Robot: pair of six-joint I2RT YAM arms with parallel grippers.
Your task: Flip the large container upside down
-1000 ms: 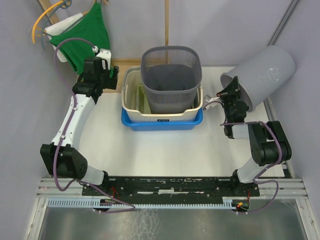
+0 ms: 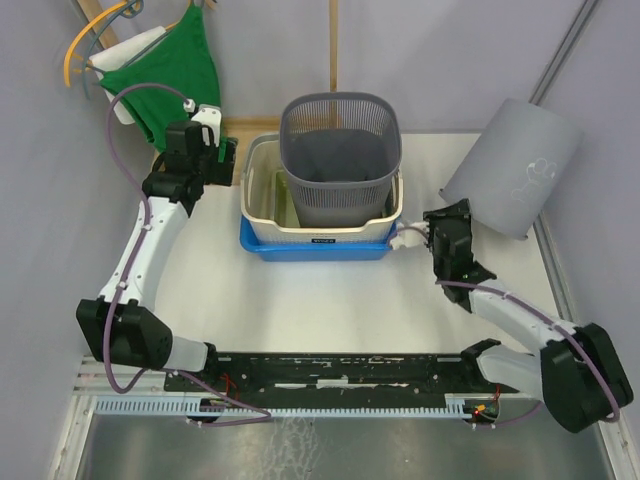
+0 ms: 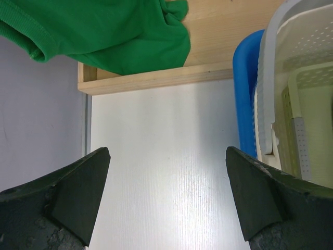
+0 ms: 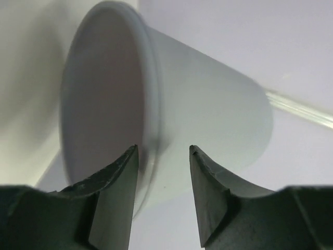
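The large grey container [image 2: 520, 165] leans at the right side of the table in the top view. Its rim [image 2: 482, 216] points down and to the left, and its inside is hidden there. The right wrist view looks past its curved rim [image 4: 152, 94] at the smooth outer wall. My right gripper is at this rim with its fingers apart; whether they touch it I cannot tell. On the far left, my left gripper [image 2: 225, 160] hangs open and empty beside the stacked baskets, away from the grey container.
A dark grey slatted basket [image 2: 341, 170] sits in a cream basket [image 2: 262, 208] over a blue tray [image 2: 318, 251]. Green cloth [image 2: 185, 75] hangs at the back left above a wooden box [image 3: 161, 79]. The front middle of the table is clear.
The grey container has tipped so its mouth, visible before, now faces downward. My right arm's elbow has swung outward to the right and toward the front, and its wrist has turned. The left arm barely moved.
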